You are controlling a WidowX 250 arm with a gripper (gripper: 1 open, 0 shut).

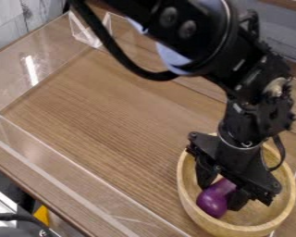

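Observation:
A wooden bowl (268, 220) sits at the lower right with a purple eggplant-like object (213, 202) inside it. My black gripper (228, 185) is down in the bowl, its fingers on either side of the purple object and partly covering it. Whether the fingers press on it is hard to tell.
The wooden table (95, 120) is clear to the left, with transparent edging along the left side. A small clear object (89, 28) stands at the back left, and a light blue shape shows behind the arm.

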